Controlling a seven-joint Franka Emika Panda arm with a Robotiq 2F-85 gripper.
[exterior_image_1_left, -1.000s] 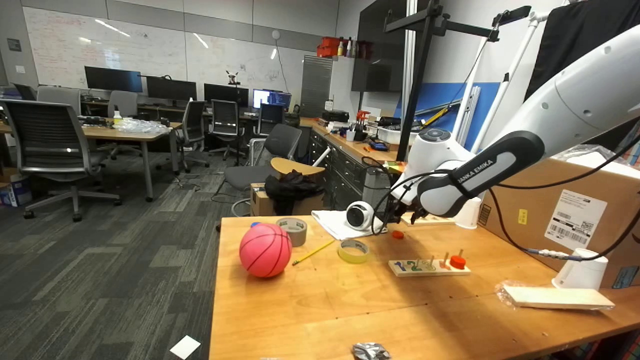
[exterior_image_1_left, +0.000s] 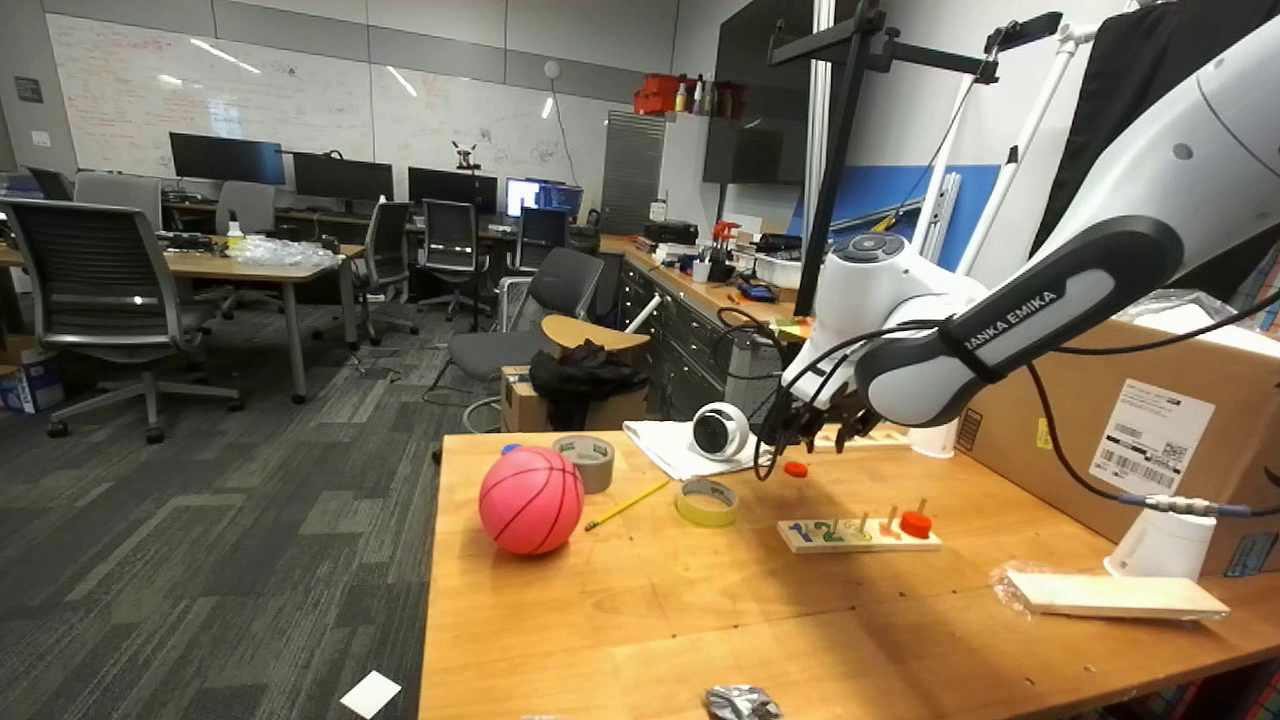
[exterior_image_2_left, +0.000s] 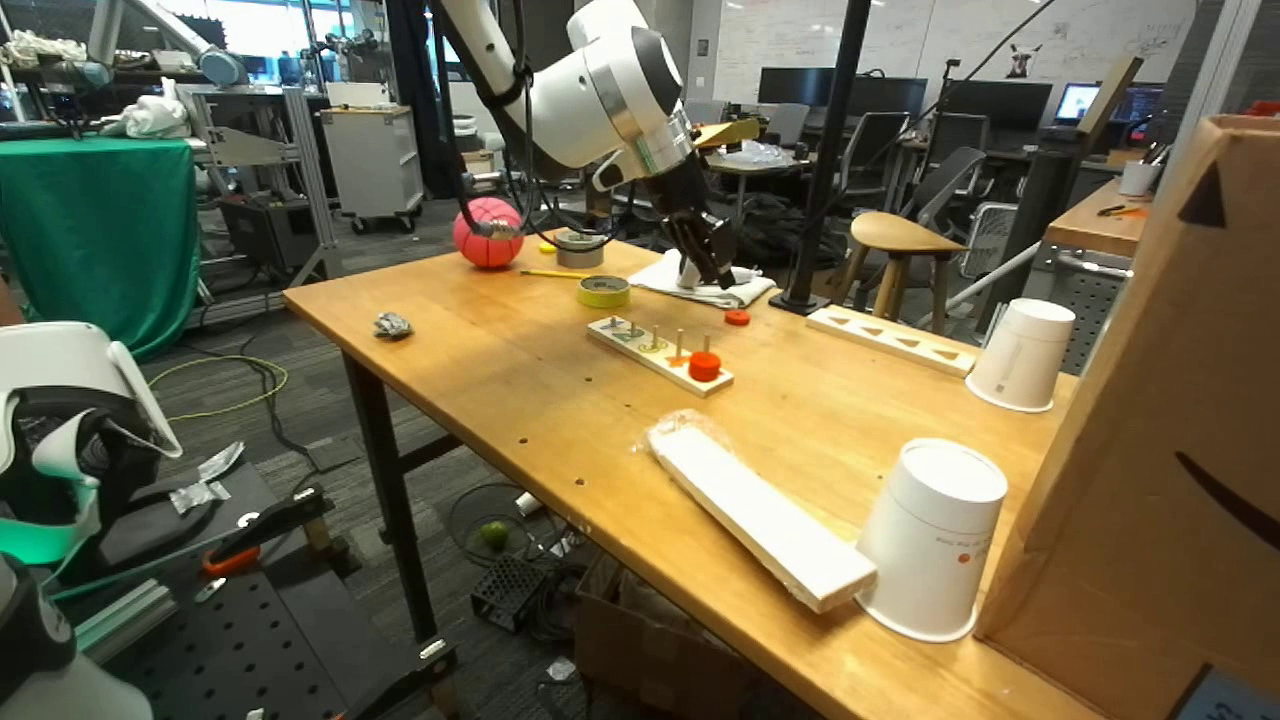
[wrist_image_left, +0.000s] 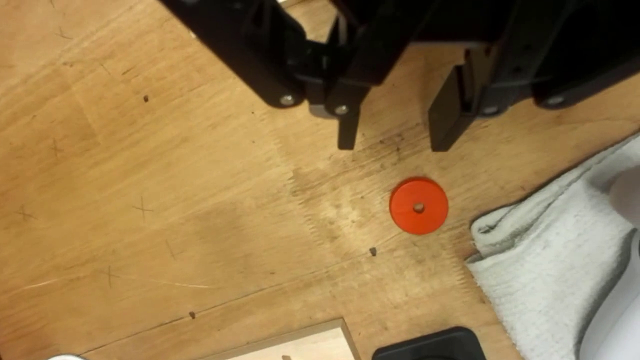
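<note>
A flat red disc (wrist_image_left: 418, 206) with a small centre hole lies on the bare wood in the wrist view. My gripper is over the table close by, its two fingers (wrist_image_left: 348, 129) clearly apart with only tabletop visible between them. The disc appears just beyond the fingertips, toward the right finger, and is not between them. In exterior view 2 the numbered peg board (exterior_image_2_left: 660, 355) stands in front of the loose red disc (exterior_image_2_left: 737, 317), with red rings (exterior_image_2_left: 704, 366) on the peg near its right end.
A white cloth (wrist_image_left: 540, 264) bearing a white round device borders the disc on the left. Yellow tape (exterior_image_2_left: 603, 290), a pink ball (exterior_image_2_left: 488, 233), a wooden board with triangular cutouts (exterior_image_2_left: 890, 341) and white cups (exterior_image_2_left: 1022, 354) are also on the table. Its front middle is mostly clear.
In exterior view 1 the arm and gripper have shifted a little to the right. The loose red disc and the peg board are where they were.
</note>
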